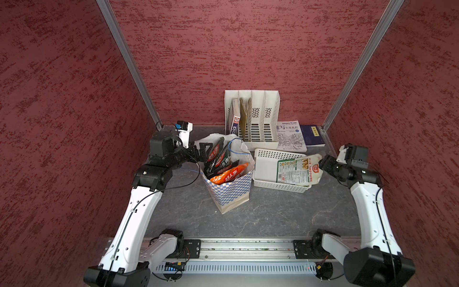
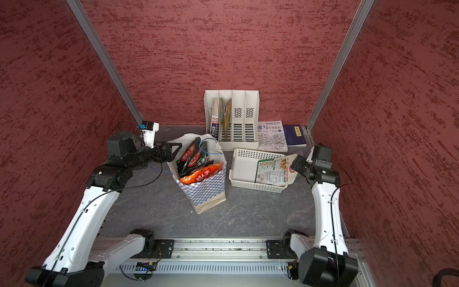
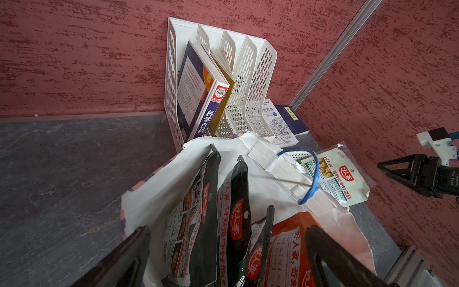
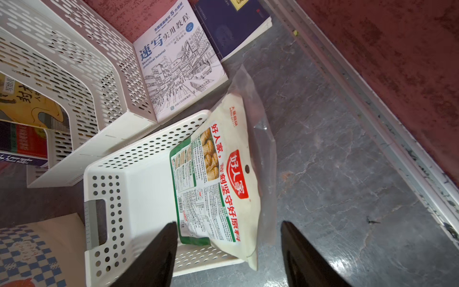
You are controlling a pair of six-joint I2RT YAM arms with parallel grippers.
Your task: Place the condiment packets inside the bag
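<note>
The checkered paper bag [image 1: 230,192] stands upright with its mouth open. Inside it are several condiment packets, dark ones [image 3: 234,215] and an orange one [image 1: 228,174]. Another packet, pale with green print [image 4: 210,181], lies partly in the white basket [image 4: 119,157], its clear-edged end hanging over the right rim. My left gripper [image 1: 202,152] is open at the bag's left rim; packets in the bag show between its fingers in the left wrist view. Above the basket's right end, the right gripper has its fingers apart around the near end of the pale packet, without visible contact.
Behind the bag and basket stands a white file rack [image 1: 252,119] with books in its left slots. Two books lie flat to its right, a sketch book [image 1: 290,136] and a dark blue one [image 1: 311,135]. A blue handle [image 3: 313,177] loops over the bag's mouth. The front table is clear.
</note>
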